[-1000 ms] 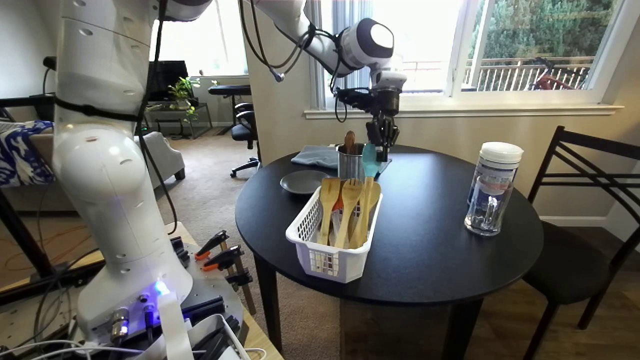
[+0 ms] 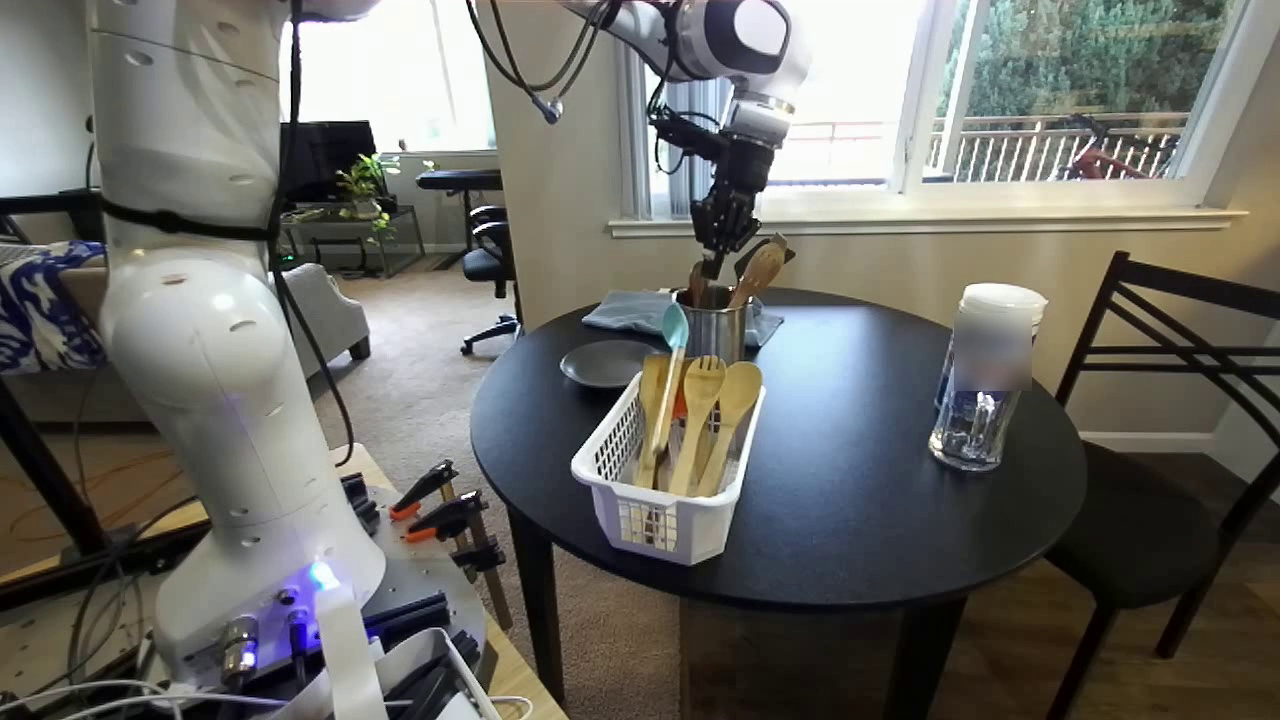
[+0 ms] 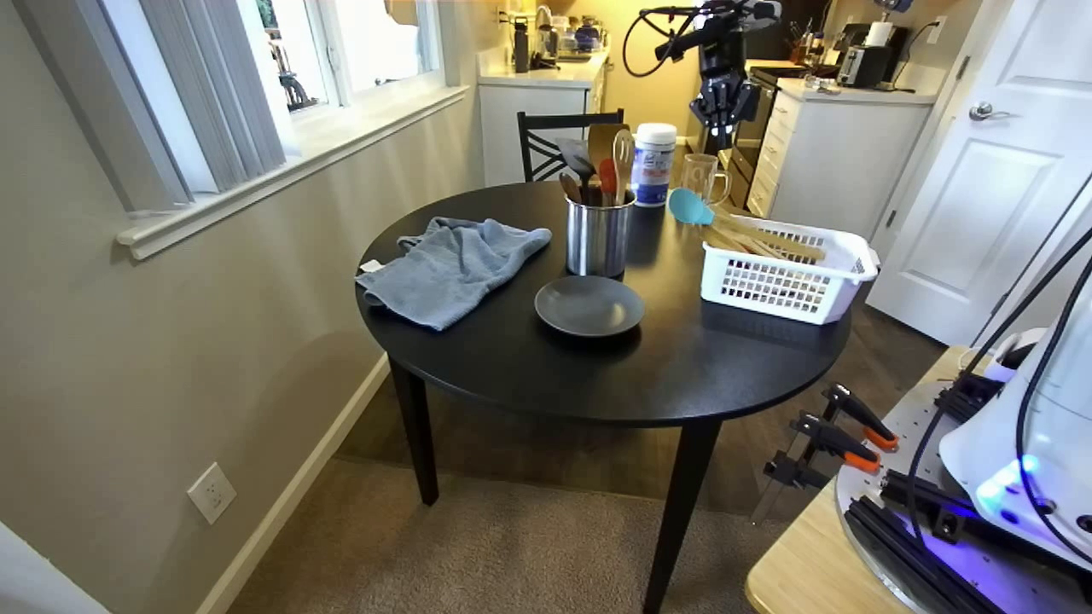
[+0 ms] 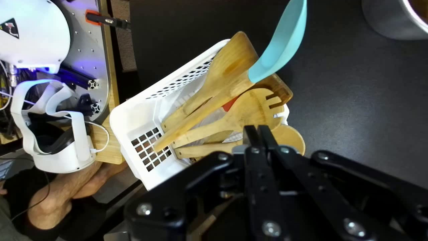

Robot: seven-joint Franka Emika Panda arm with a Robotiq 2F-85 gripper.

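Observation:
My gripper is shut above the utensils in the wrist view, its fingers side by side with no object visible between them. In exterior view 2 the same gripper hangs clear above the table. Below it, a white basket holds wooden utensils: a spatula, a slotted fork-spoon and a spoon, partly covered by my fingers. A ladle with a turquoise head and wooden handle slants across them, apart from my fingers. Its head juts past the basket's end.
A metal canister of utensils stands beyond the basket, near a dark plate and a grey-blue cloth. A wipes tub and a glass mug are on the far side. The table's right side has bare room.
In exterior view 1 my gripper has moved left and up. The ladle has shifted left within the basket, its head now lower; the canister's wooden spoon has come into view.

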